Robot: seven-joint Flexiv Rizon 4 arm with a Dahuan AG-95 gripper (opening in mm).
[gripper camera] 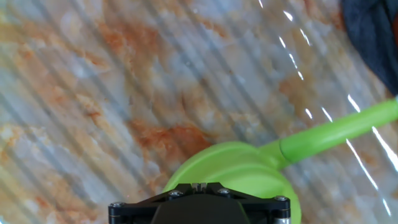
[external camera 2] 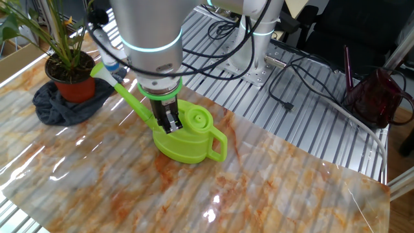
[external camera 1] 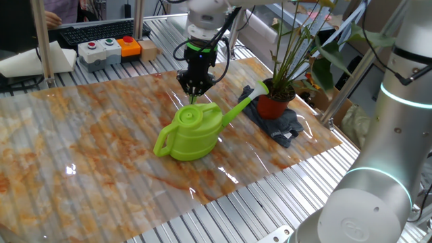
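Observation:
A light-green watering can (external camera 1: 192,138) stands upright on the marbled sheet, its spout pointing toward the potted plant. My gripper (external camera 2: 171,127) points down at the can's top, beside the round lid (external camera 2: 199,118). From the other side, the gripper (external camera 1: 194,96) shows just behind the can's upper edge, where the can hides the fingertips. In the wrist view, the black gripper body covers part of the green can (gripper camera: 236,168). Whether the fingers are open or shut on part of the can is unclear.
A potted plant (external camera 1: 272,106) rests on a dark cloth (external camera 1: 283,127) near the spout. Button boxes (external camera 1: 101,54) and a keyboard (external camera 1: 101,30) lie at the back. A dark red watering can (external camera 2: 375,97) stands beyond the sheet (external camera 2: 278,188), which has much bare room.

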